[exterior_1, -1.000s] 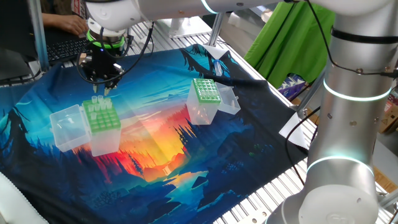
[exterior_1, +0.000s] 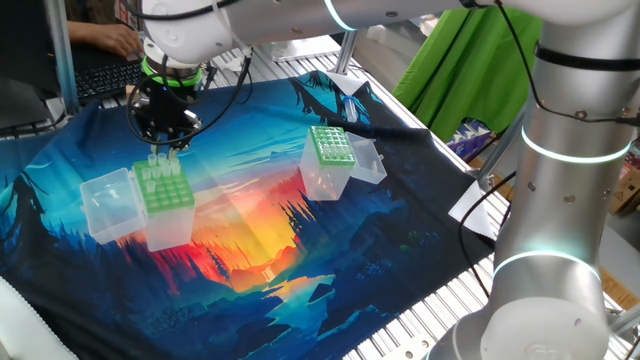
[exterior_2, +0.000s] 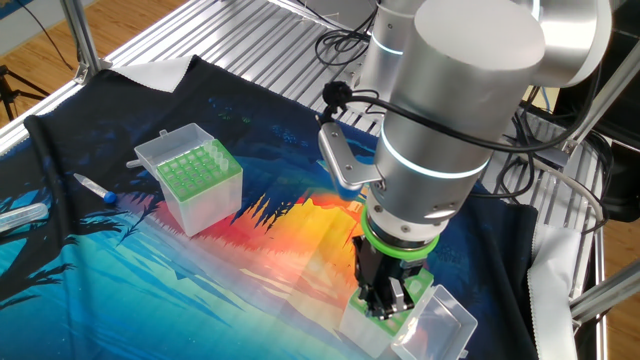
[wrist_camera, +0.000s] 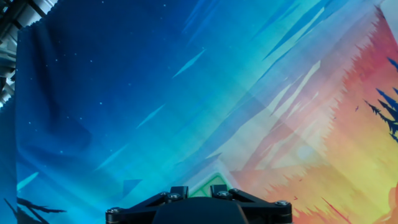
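Observation:
A clear box with a green rack top stands at the left in exterior view 1. Several clear tubes or tips rise from the rack's rear part. Just above them is my gripper, pointing down, its fingertips near the tube tops; I cannot tell whether they touch. In the wrist view the two fingers stand apart, with a corner of green rack visible beyond the gap and nothing seen held. Exterior view 2 has the gripper over the same box, hiding much of the rack.
A second green-topped box stands apart, with clear pieces along part of its rack. Open clear lids hang beside the boxes. A blue-capped pen lies on the printed cloth. Open cloth separates the boxes. A person's hand rests behind.
My gripper has come down slightly toward the tubes in the left rack. Both boxes have stayed in place.

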